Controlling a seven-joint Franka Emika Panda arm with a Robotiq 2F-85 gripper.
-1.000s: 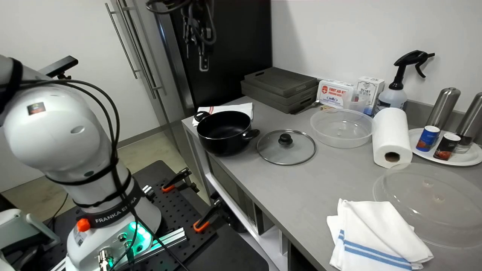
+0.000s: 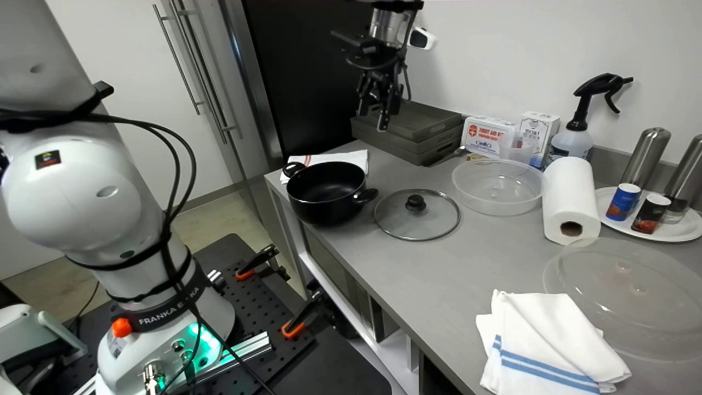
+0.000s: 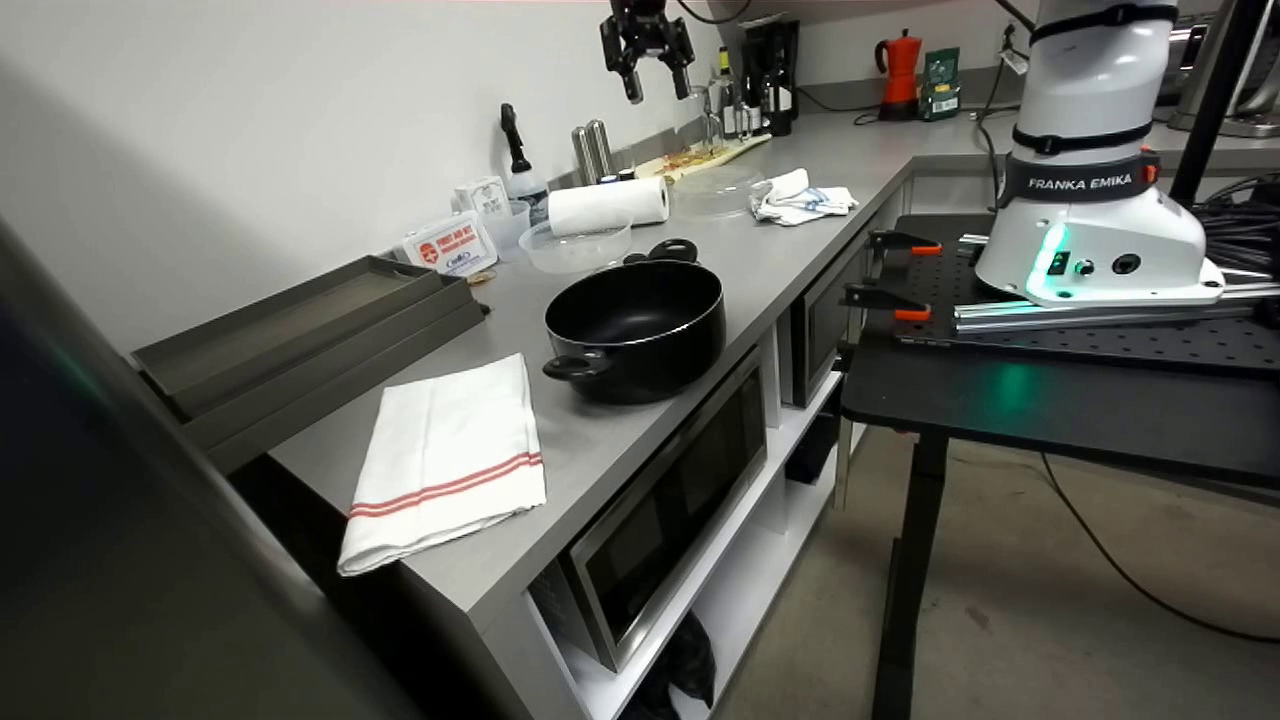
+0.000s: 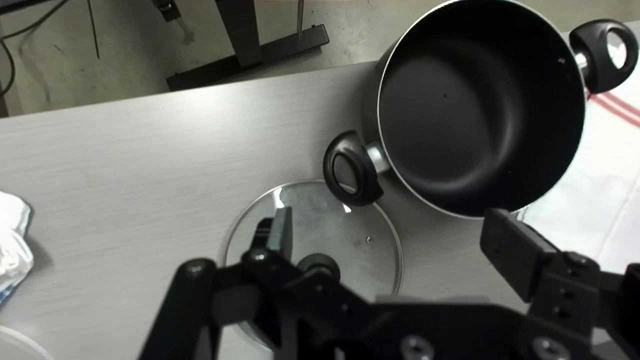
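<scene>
My gripper hangs open, high above the counter, with nothing between its fingers. In exterior view 2 the gripper shows at the top, its two fingers well apart. A black pot with two side handles stands uncovered and empty near the counter's front edge. Beside it the glass lid lies flat, its black knob upward. From the wrist view, the lid is below the fingers, partly hidden by the left finger, and the pot is at upper right.
A red-striped towel lies by the pot; grey trays are stacked at the back. A clear bowl, paper towel roll, clear cover and blue-striped towel lie to the right. The counter's front middle is bare.
In exterior view 1 my gripper has moved right and slightly down, from in front of the dark fridge to above the trays. Pot, lid and towels have stayed in place.
</scene>
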